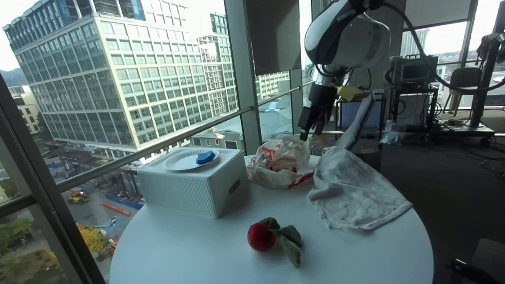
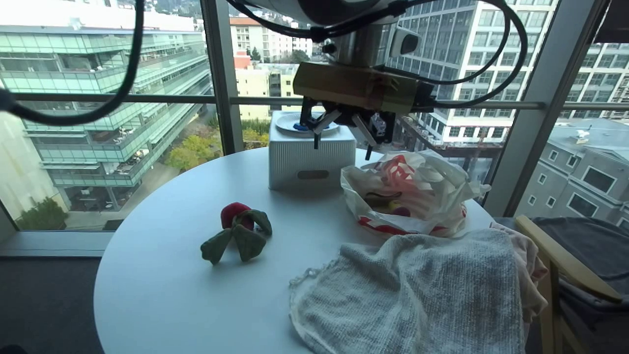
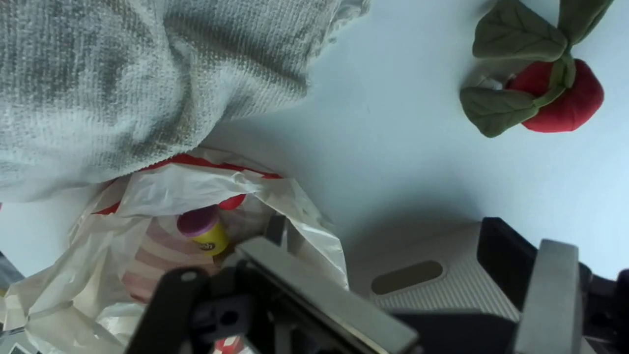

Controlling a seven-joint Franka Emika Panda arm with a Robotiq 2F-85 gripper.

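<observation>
My gripper point(image 2: 342, 152) is open and empty, its two fingers spread apart in exterior view 2. In exterior view 1 it hangs above the plastic bag, clear of the table. The white bag with red print point(image 1: 279, 165) stands open beside the box. Inside it, the wrist view shows a small yellow tub with a purple lid point(image 3: 203, 229); folds hide the rest. A red cloth fruit with green leaves point(image 1: 261, 236) lies on bare table. On the white box point(image 1: 189, 189) sits a white plate point(image 1: 177, 162) bearing a blue lump point(image 1: 204, 157).
A crumpled grey towel point(image 2: 407, 295) spreads along one side of the round white table point(image 2: 177, 295), against the bag. Bare tabletop surrounds the fruit. The box is a raised obstacle beside the bag.
</observation>
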